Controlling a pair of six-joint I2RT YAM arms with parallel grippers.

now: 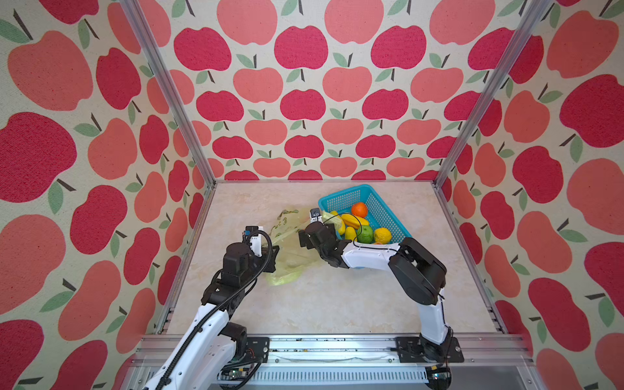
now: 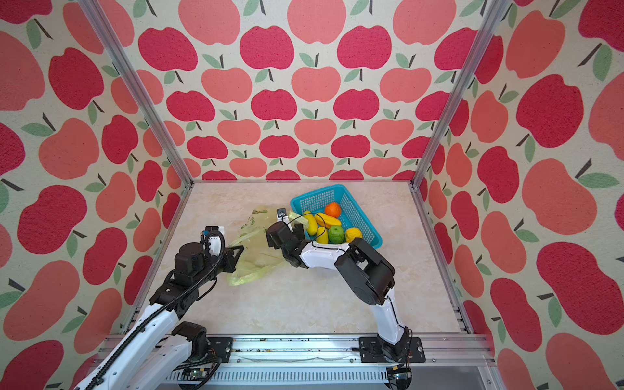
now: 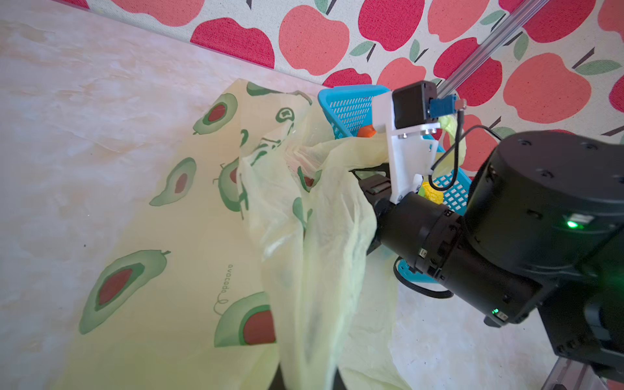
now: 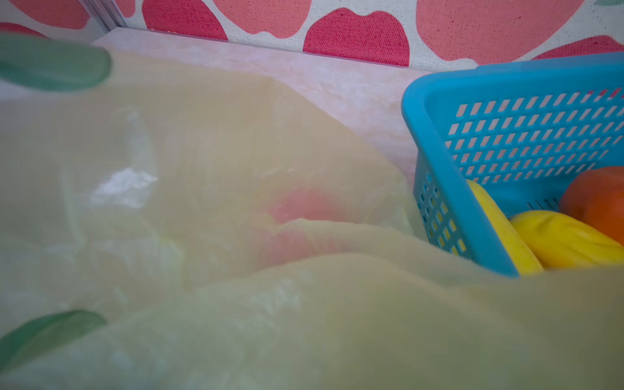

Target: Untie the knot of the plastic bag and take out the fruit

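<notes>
A pale yellow-green bag printed with avocados (image 3: pixel 175 182) lies spread and crumpled over the middle of the table. My left gripper is shut on a gathered strand of it at the bag's near left. My right gripper (image 1: pixel 310 239) is at the bag's right part, beside the basket; its fingers are hidden by plastic, which fills much of the right wrist view. A pinkish shape (image 4: pixel 305 204) shows through the film there. No knot can be made out.
A blue basket (image 1: pixel 390 221) at the back right holds several fruits, among them an orange (image 1: pixel 359 209), bananas, a green fruit and a lemon. The table is clear at the front and left.
</notes>
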